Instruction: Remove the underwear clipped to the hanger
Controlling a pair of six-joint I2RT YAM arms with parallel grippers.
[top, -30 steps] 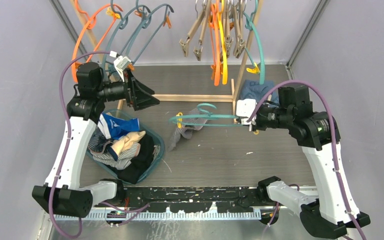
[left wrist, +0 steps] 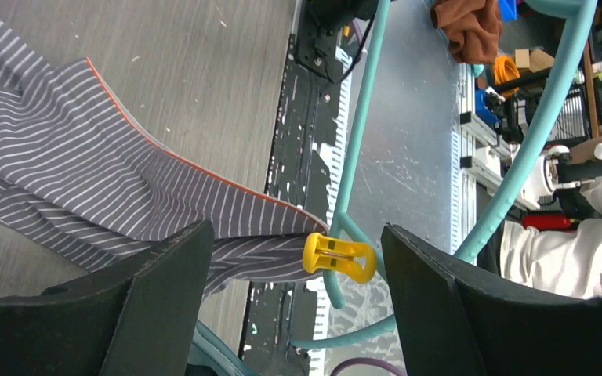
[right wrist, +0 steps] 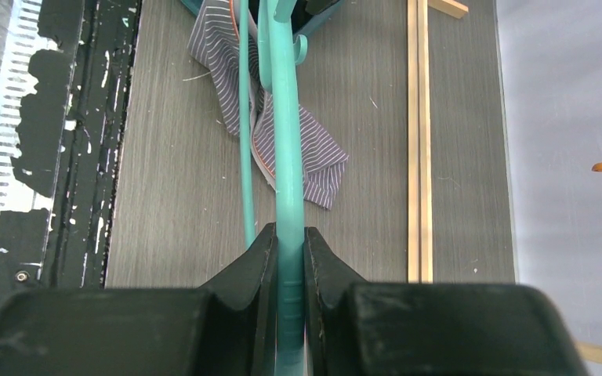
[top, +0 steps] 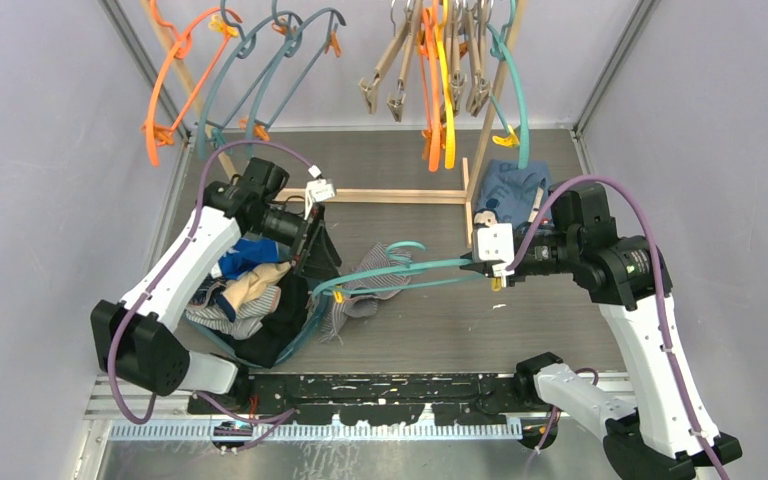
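Observation:
In the top view my right gripper (top: pixel 476 263) is shut on a teal hanger (top: pixel 430 265), which lies level and points left. The right wrist view shows its rod (right wrist: pixel 288 149) between the fingers. Grey striped underwear (left wrist: pixel 117 157) with an orange edge hangs from a yellow clip (left wrist: pixel 337 257) on that hanger, its corner at the clip. My left gripper (top: pixel 322 268) stands open close to the hanger's left end. Seen from the left wrist, the clip lies in the gap between the spread fingers, apparently beyond the tips.
Below the left arm stands a teal basket (top: pixel 305 345) of mixed clothes. At the back, orange, teal and yellow hangers (top: pixel 449 110) hang from a wooden rack (top: pixel 390 196). Blue cloth (top: pixel 513 190) lies behind the right gripper. Floor at the middle right is clear.
My left gripper has come forward and right, from above the basket's back to the hanger's end. The right gripper has brought the hanger slightly toward the front, with the underwear on it.

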